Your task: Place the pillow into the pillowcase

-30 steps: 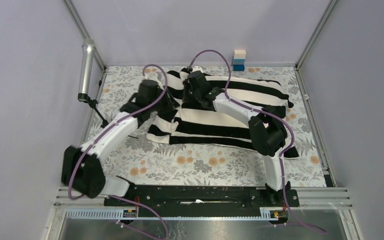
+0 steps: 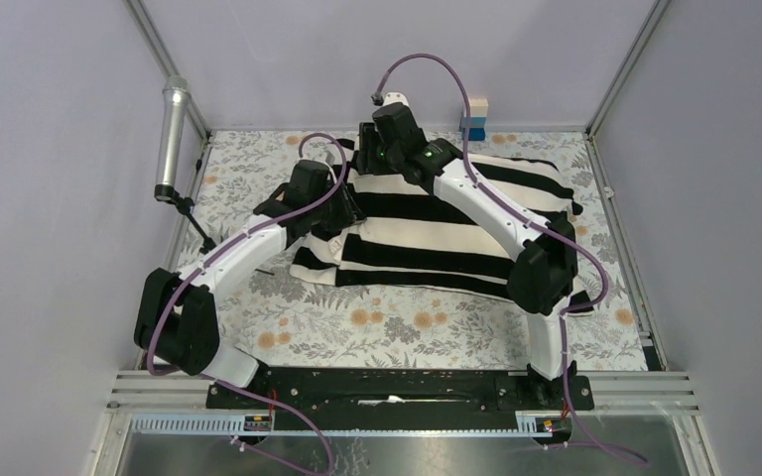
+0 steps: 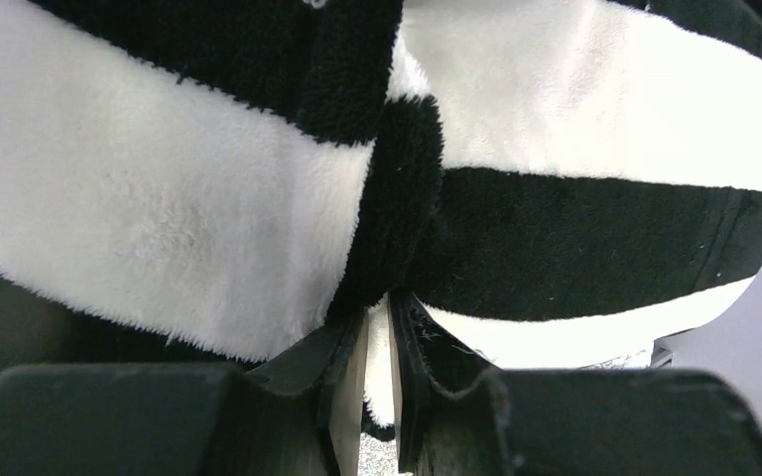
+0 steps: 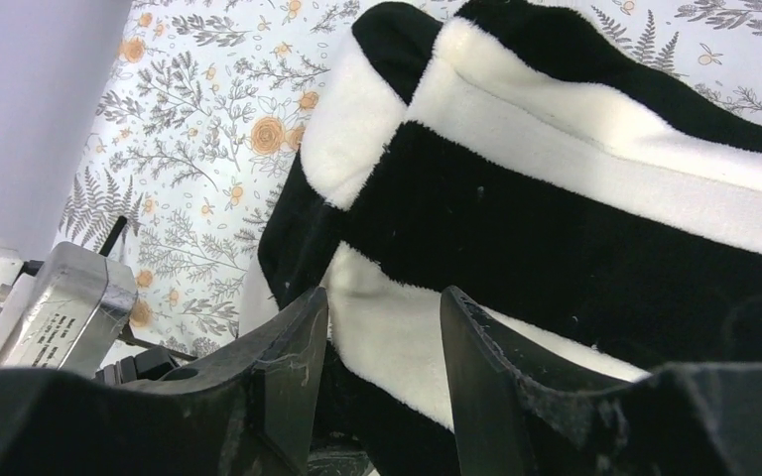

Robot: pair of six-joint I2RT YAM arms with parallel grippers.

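Note:
A black-and-white striped plush pillowcase (image 2: 427, 238) covers most of the mat, bunched at its left end; whether the pillow is inside cannot be told. My left gripper (image 2: 350, 213) is down in the fabric at that end; in the left wrist view its fingertips (image 3: 407, 312) press into a fold, close together, and whether cloth is between them is unclear. My right gripper (image 2: 367, 149) hovers over the upper left part of the fabric; in the right wrist view its fingers (image 4: 476, 347) stand open above a striped fold (image 4: 377, 198), with nothing visibly gripped.
A small block stack (image 2: 473, 117) stands behind the fabric. A metal pole with a mount (image 2: 175, 139) is at the left wall. Bare floral mat (image 2: 397, 327) is free along the front.
My right gripper has moved toward the back of the table. My left gripper has moved slightly toward the front and right, and is still at the bunched left end.

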